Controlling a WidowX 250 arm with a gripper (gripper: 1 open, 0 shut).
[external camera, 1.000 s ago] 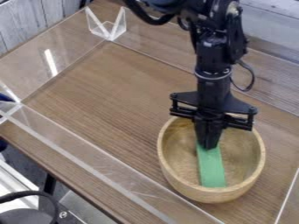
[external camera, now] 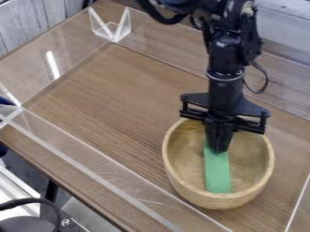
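A tan bowl (external camera: 248, 181) sits at the lower right of the wooden table. A long green object (external camera: 217, 172) lies inside it, running from the bowl's near side toward the back. My black gripper (external camera: 218, 145) points down into the back of the bowl, its tip at the upper end of the green object. The fingers look shut; I cannot see anything held between them, and the contact point is partly hidden by the gripper's body.
A clear wire-like or plastic holder (external camera: 111, 25) stands at the back left. The table's left and middle are otherwise clear. Cables and a pale edge lie off the table at the lower left.
The gripper has shifted very slightly over the bowl; the bowl and green object look almost unchanged.
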